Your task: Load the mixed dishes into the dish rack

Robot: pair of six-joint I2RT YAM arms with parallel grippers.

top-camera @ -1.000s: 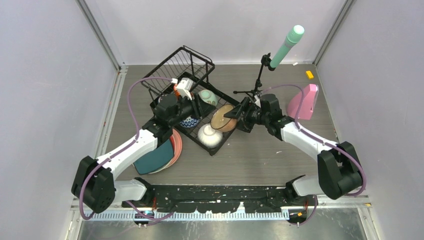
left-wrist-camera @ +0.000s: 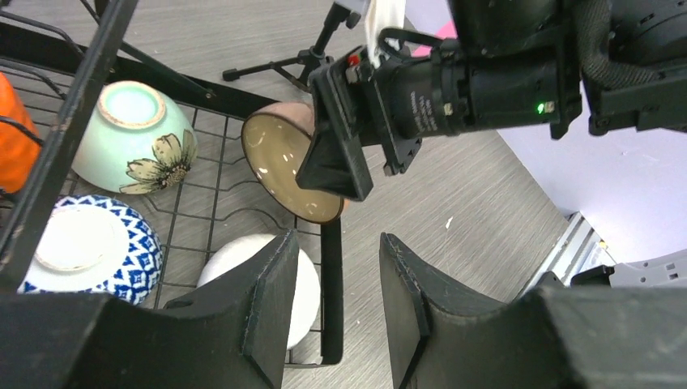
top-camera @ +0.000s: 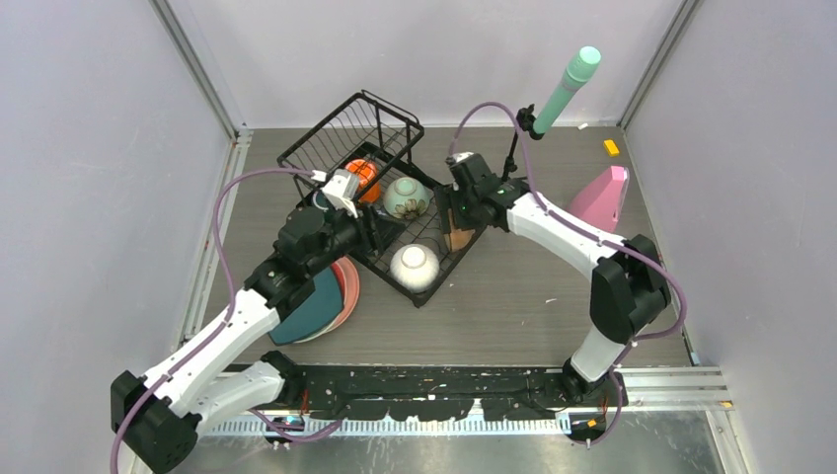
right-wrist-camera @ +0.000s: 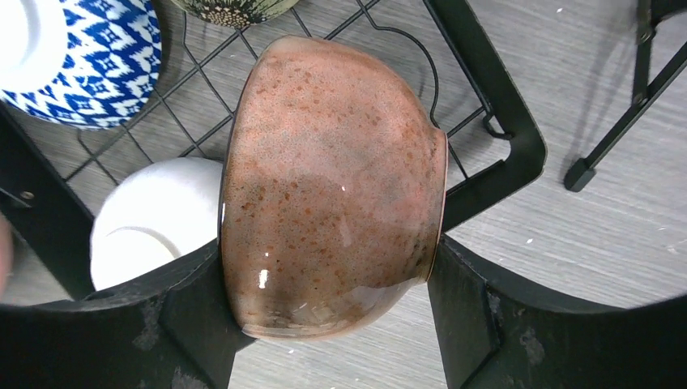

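Observation:
My right gripper is shut on a tan bowl point(right-wrist-camera: 332, 178), tilted on its side over the right part of the black dish rack point(top-camera: 434, 286). The rack holds a white bowl point(top-camera: 415, 265), a green flowered bowl point(top-camera: 405, 196), an orange item point(top-camera: 363, 176) and a blue-patterned bowl point(left-wrist-camera: 109, 243). My left gripper hangs over the rack, part open, nothing between its fingers. Teal and pink plates point(top-camera: 306, 306) lie left of the rack on the table.
A tripod stand point(left-wrist-camera: 300, 61) is behind the rack. A pink object point(top-camera: 600, 197) stands at the right. The table right of the rack holds the pink object and, behind it, a small yellow block.
My right gripper has moved back and up with the tan bowl, toward the rack's rear right. My left arm has drawn slightly left and down.

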